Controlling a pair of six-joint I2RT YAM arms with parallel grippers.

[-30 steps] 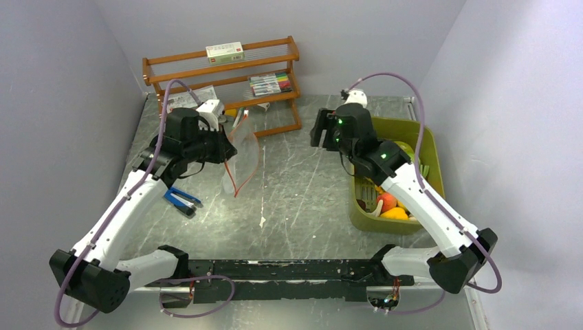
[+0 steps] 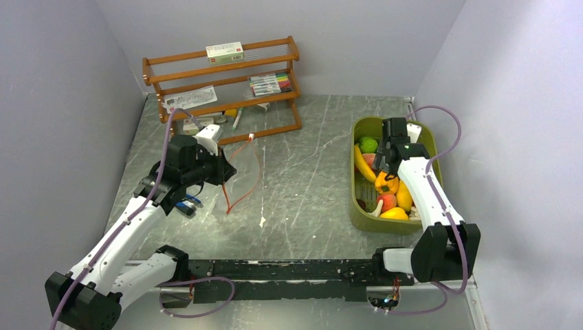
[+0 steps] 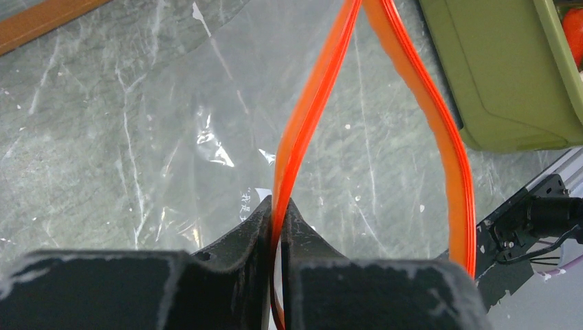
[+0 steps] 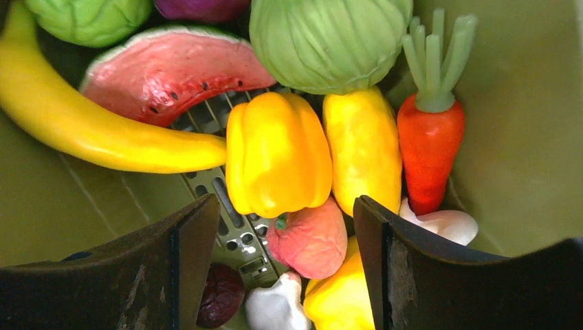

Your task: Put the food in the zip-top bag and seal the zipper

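Observation:
The clear zip top bag (image 3: 199, 137) has an orange zipper rim that is spread apart, its mouth open. My left gripper is shut on one side of that rim, as the left wrist view shows. Over the green bin (image 2: 357, 218) is my right gripper, open with nothing between its fingers. Toy food fills the bin: beyond the fingertips lie a yellow bell pepper (image 4: 278, 155), a yellow mango-like piece (image 4: 362, 148) and a banana (image 4: 117, 141). A peach (image 4: 309, 237) lies between the fingers in the right wrist view, lower down in the bin.
A carrot (image 4: 430, 151), cabbage (image 4: 330, 41) and watermelon slice (image 4: 179, 72) lie farther up in the bin. Behind the bag stands a wooden rack (image 2: 295, 110). A blue-and-black tool (image 2: 185, 207) lies near the left arm. Between bag and bin the table (image 2: 309, 185) is clear.
My right gripper has moved right from beside the bin and down into it. The left gripper has lowered slightly with the bag, whose rim now shows lower and wider.

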